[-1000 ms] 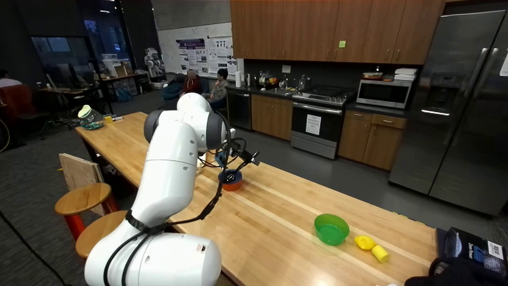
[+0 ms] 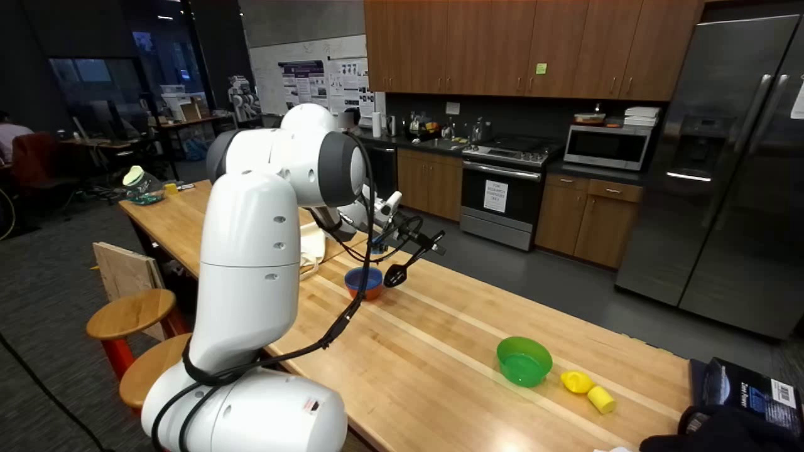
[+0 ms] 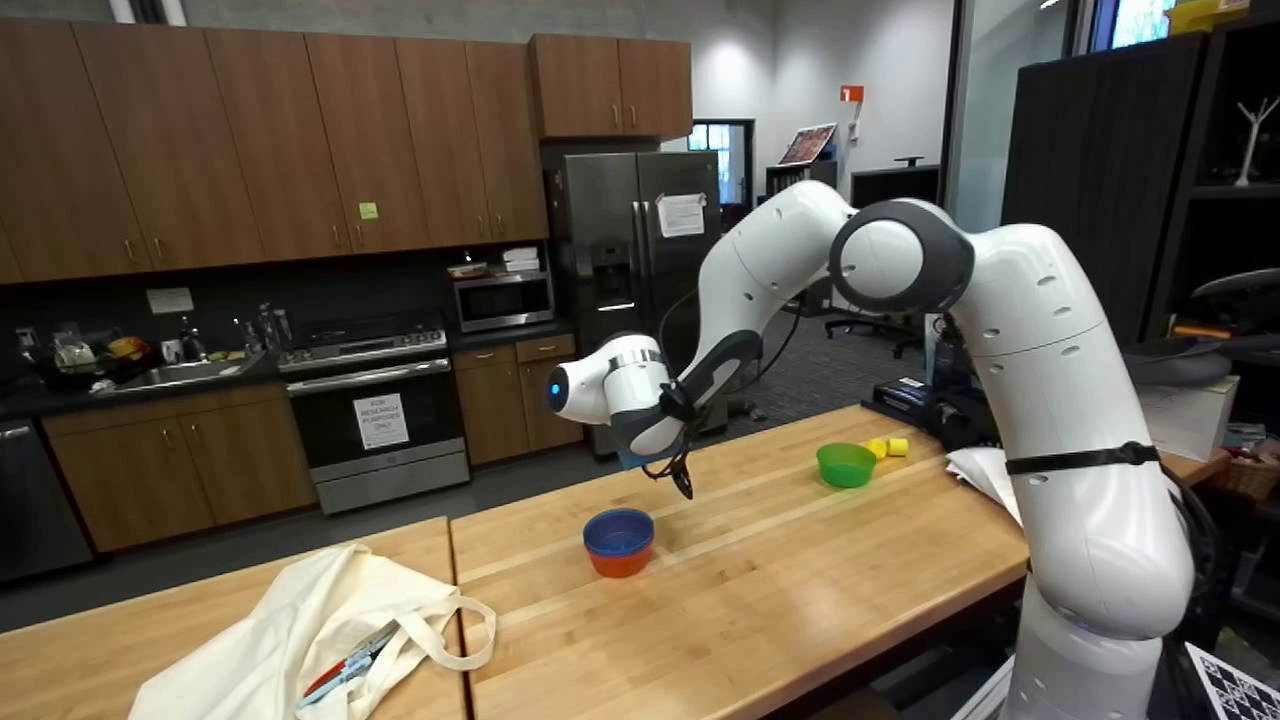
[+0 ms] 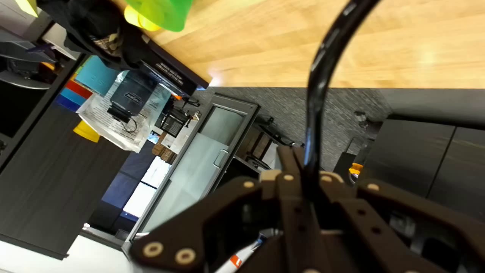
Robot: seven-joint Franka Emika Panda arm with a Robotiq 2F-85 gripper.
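A black slotted utensil (image 2: 396,275) hangs head down from my gripper, which is shut on its slim handle (image 4: 325,68). In exterior view 1 the utensil's head appears just right of the blue bowl (image 2: 363,277), apart from it. That blue bowl sits nested in an orange bowl (image 2: 367,294) on the table. Farther along the tabletop stands a green bowl (image 2: 524,361), with a yellow lemon-like object (image 2: 577,382) and a yellow cylinder (image 2: 601,399) beside it. The arm hides my gripper in exterior view 2.
A cream cloth bag (image 3: 300,624) with some tools lies to the left of the nested bowls. At the right end of the table are a black box (image 3: 906,396) and dark cloth. Bare wood (image 3: 768,564) stretches between the nested bowls and the green bowl.
The utensil's head has come up from the blue bowl and moved right. My arm has risen and leaned back with it. The bowls and yellow objects have stayed put.
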